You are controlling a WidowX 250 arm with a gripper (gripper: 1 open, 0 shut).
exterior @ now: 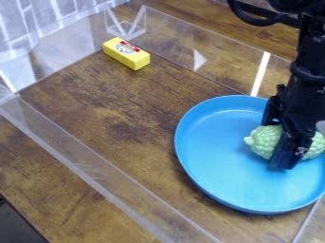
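A pale green, bumpy, long, tapered object [264,140] rests in a blue plate [222,173] on the right side of the view. My black gripper [284,144] is down over it at the plate's right half, its fingers around the object. Whether they are closed tight on it is hard to tell.
A yellow box [127,55] lies at the back left. The wooden table [102,123] is clear in the middle and left. Clear plastic panels cross the back and front, and a tiled wall stands at the upper left.
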